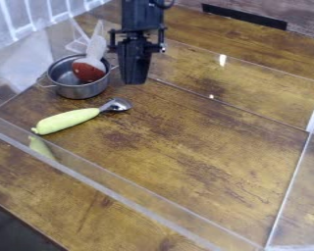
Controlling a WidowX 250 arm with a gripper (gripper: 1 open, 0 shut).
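My gripper (pixel 136 69) hangs pointing down above the wooden table, just right of a steel pot (pixel 75 88); its fingers look close together with nothing visible between them, though they are dark and small. In the pot rest a red item (pixel 86 72) and a white-handled utensil (pixel 97 43). A utensil with a pale yellow handle (pixel 62 122) and a metal head lies on the table in front of the pot.
Transparent panels (pixel 160 203) border the work area. A pale yellow reflection of the handle shows at the lower left in the front panel. The middle and right of the table (pixel 212 147) are clear.
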